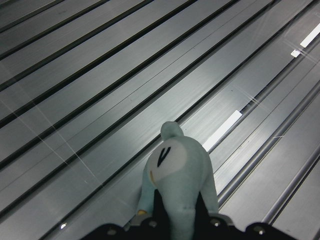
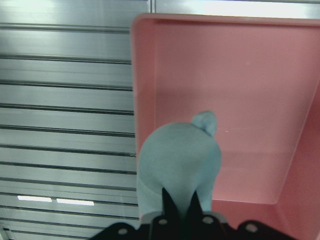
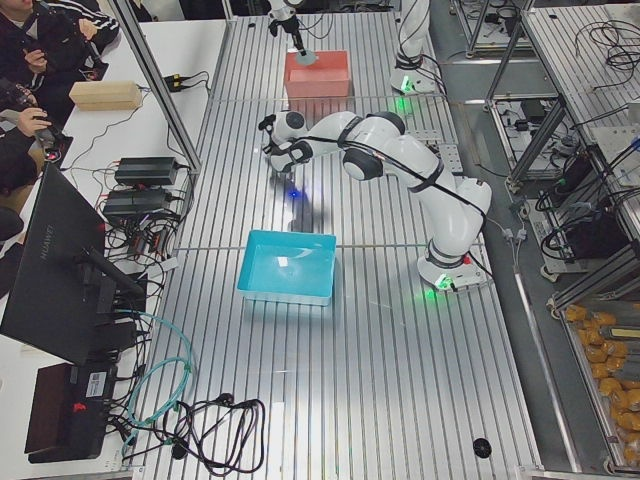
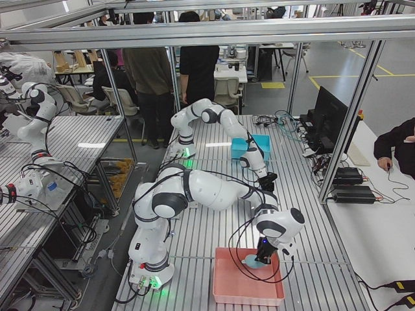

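Observation:
A light blue plush toy (image 1: 175, 165) with a white face hangs in my left gripper, which is shut on it above the slatted table, between the two bins. In the right wrist view my right gripper is shut on a second light blue plush (image 2: 177, 155), over the pink bin (image 2: 225, 65) at the far end of the table. The plush's underside is hidden.
An empty blue bin (image 3: 285, 270) stands on the near half of the table. Cables (image 3: 220, 430) lie at the near left; a monitor (image 3: 55, 260) and boxes line the left side. The table's middle is mostly clear.

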